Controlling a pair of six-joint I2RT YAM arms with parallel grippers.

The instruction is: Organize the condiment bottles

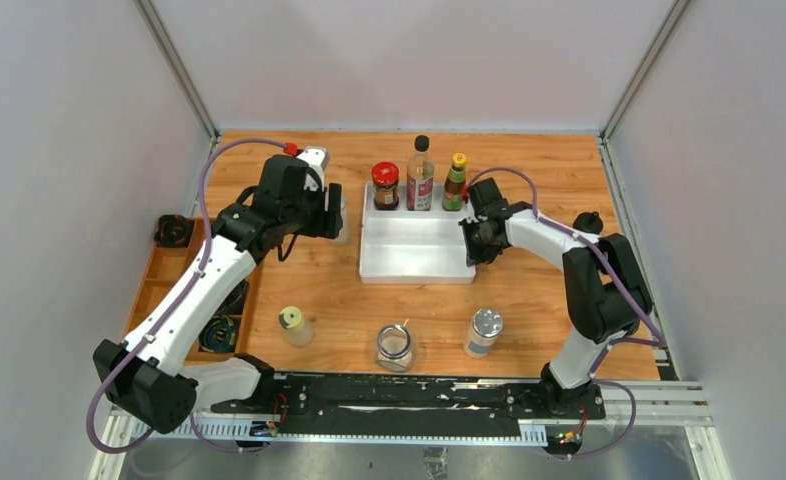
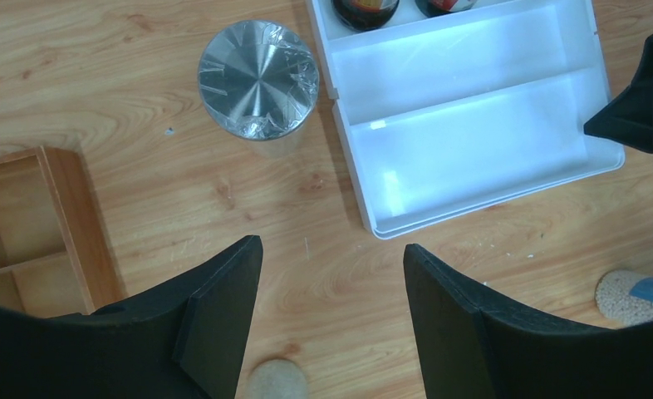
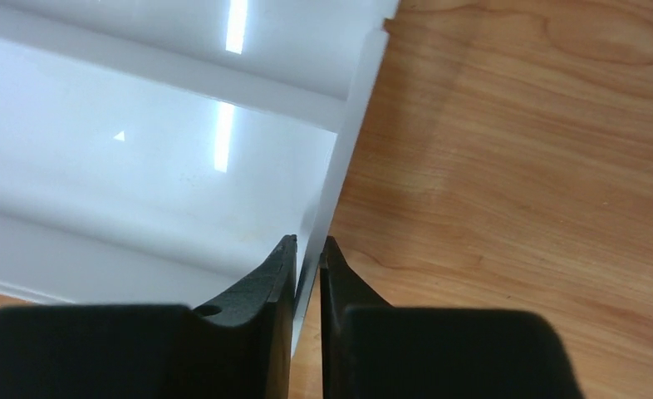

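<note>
A white two-level tray (image 1: 417,262) stands mid-table. On its back step stand a red-lidded jar (image 1: 385,188), a black-capped bottle (image 1: 420,180) and a yellow-capped bottle (image 1: 455,183). At the tray's right side, my right gripper straddles the thin side wall. One finger (image 3: 275,278) is inside against the wall, the other outside; whether both press on it is unclear. My left gripper hangs left of the tray, open and empty. A silver-lidded jar (image 2: 259,81) stands beside the tray, partly hidden by the left gripper in the top view.
In front of the tray stand a pale-green-capped bottle (image 1: 294,325), an open glass jar (image 1: 395,348) and a silver-capped shaker (image 1: 483,332). A wooden compartment box (image 1: 157,283) lies at the left. Bare table lies between the tray and the front containers.
</note>
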